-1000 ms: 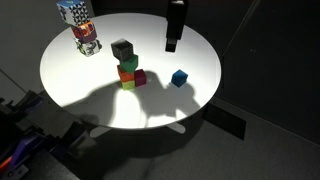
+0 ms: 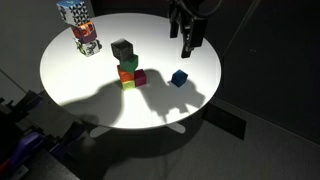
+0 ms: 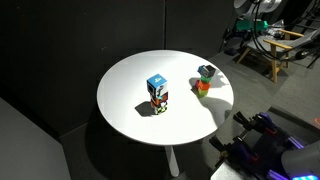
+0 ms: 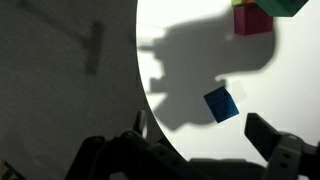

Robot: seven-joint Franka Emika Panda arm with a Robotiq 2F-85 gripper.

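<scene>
A small blue cube (image 2: pixel 179 78) lies by itself near the edge of the round white table. My gripper (image 2: pixel 181 43) hangs above the table near this cube, open and empty. In the wrist view the blue cube (image 4: pixel 221 104) appears between the spread fingers, nearer the right one, with clear space around it. Left of it in exterior view 1 stands a stack with a dark block (image 2: pixel 122 50) on top, a green block (image 2: pixel 130 62) beneath, then red and yellow-green ones. A dark red cube (image 2: pixel 139 77) is beside the stack's base.
A taller stack of patterned blocks (image 3: pixel 158 95) stands on the far left of the table in exterior view 1. The white table (image 3: pixel 125 75) has wide bare areas. Its rim passes close to the blue cube. A chair (image 3: pixel 280 45) is in the background.
My gripper has shifted rightward in exterior view 1 and turned, so both fingers now show apart. The blue cube and the stacks have stayed put.
</scene>
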